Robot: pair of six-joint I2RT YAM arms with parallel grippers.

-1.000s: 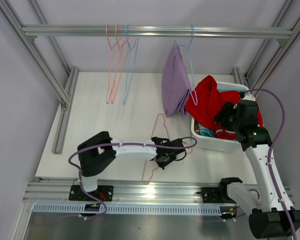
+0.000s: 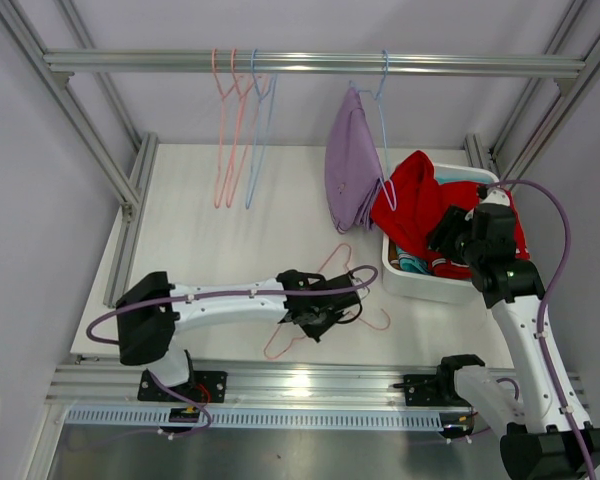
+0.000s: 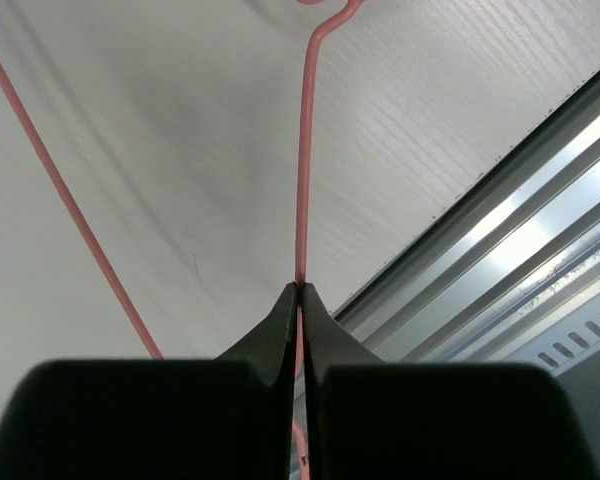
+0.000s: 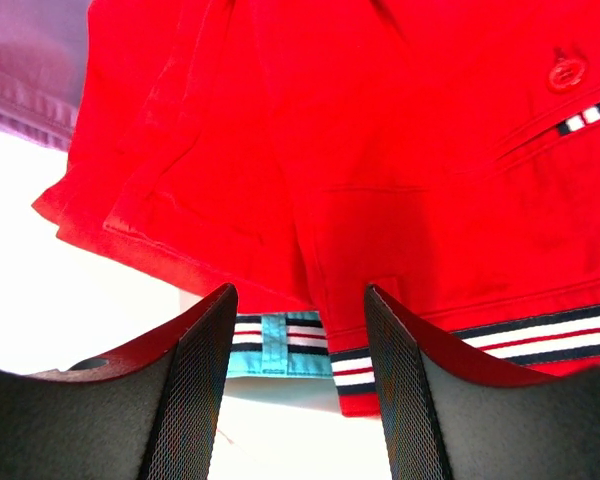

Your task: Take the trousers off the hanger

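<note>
Purple trousers hang from a blue hanger on the rail, beside the basket. My left gripper is low over the floor board, shut on the thin wire of a pink hanger lying there. My right gripper is over red clothing in the white basket, its fingers apart with nothing clearly between them; turquoise striped cloth shows beneath.
A metal rail spans the back, with several empty pink and blue hangers on its left. The board's left middle is clear. A metal edge runs along the front.
The left arm has moved left, and the pink hanger on the board has turned and shifted with it. The right arm and the trousers look unchanged.
</note>
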